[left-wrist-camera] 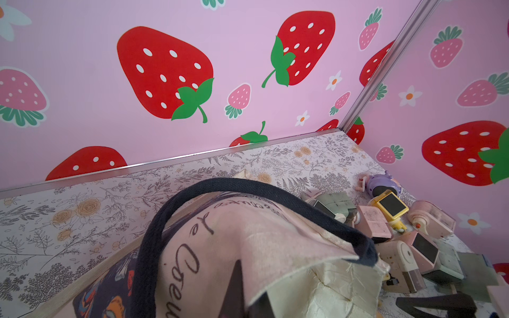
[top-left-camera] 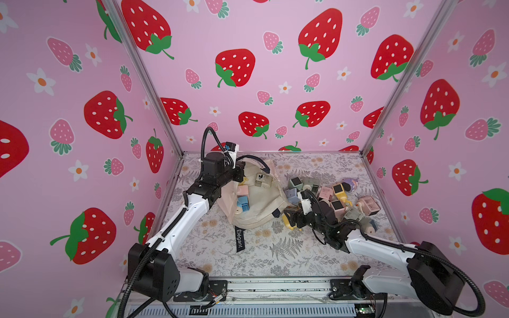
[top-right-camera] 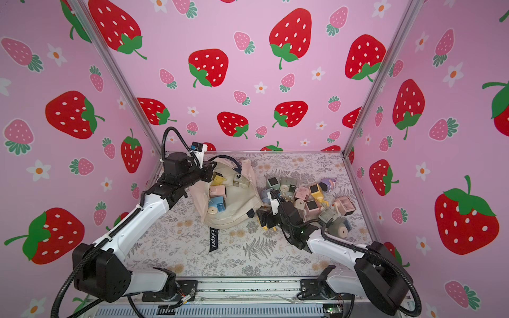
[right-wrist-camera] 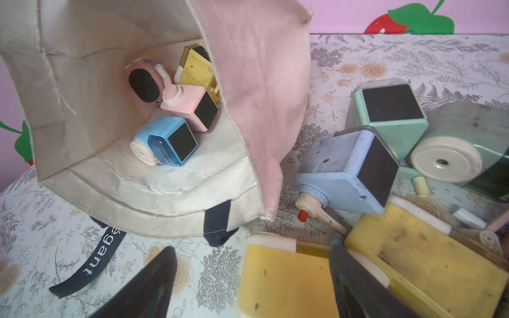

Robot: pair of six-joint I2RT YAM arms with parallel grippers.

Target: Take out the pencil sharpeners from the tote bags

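A cream tote bag (top-left-camera: 257, 204) lies open at the table's centre-left. In the right wrist view it holds a blue sharpener (right-wrist-camera: 169, 140), a pink one (right-wrist-camera: 193, 106) and a yellow one (right-wrist-camera: 193, 69). My left gripper (top-left-camera: 238, 172) is at the bag's upper edge, shut, its fingertips mostly hidden by fabric in its wrist view. My right gripper hangs over yellow sharpeners (right-wrist-camera: 286, 275) just outside the bag's opening, its fingers parted with none of these clearly gripped.
Several sharpeners (top-left-camera: 339, 196) crowd the table right of the bag. A black Élégant strap (top-left-camera: 239, 238) lies in front. The front middle of the table is clear.
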